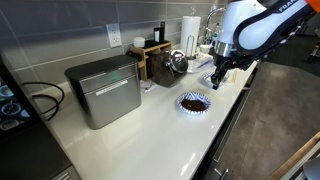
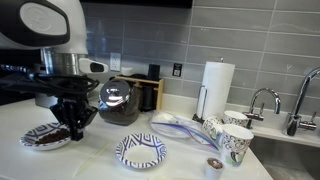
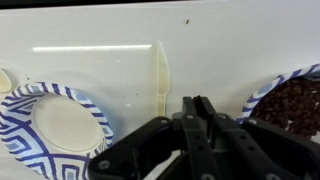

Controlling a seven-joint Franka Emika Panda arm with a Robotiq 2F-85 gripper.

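Note:
In the wrist view my gripper is shut, its fingertips close together with a small dark brown thing at them, too small to name surely. It hangs above the white counter, between two patterned bowls. The blue-and-white bowl (image 3: 258,100) on the right holds many dark brown beans (image 3: 292,104). On the left, the other patterned bowl (image 3: 92,108) looks empty. A pale plastic knife (image 3: 162,85) lies between them, left of my fingertips. Exterior view 2 has the bean bowl (image 2: 35,143) partly behind my arm and the empty bowl (image 2: 141,163) to its right.
Patterned cups (image 2: 235,144) and a small brown-topped container (image 2: 214,168) stand to the right of the empty bowl, near a paper towel roll (image 2: 215,90) and the sink. A lidded silver bin (image 1: 106,92) and a round glass jar of dark beans (image 1: 166,67) line the wall. The near counter is clear.

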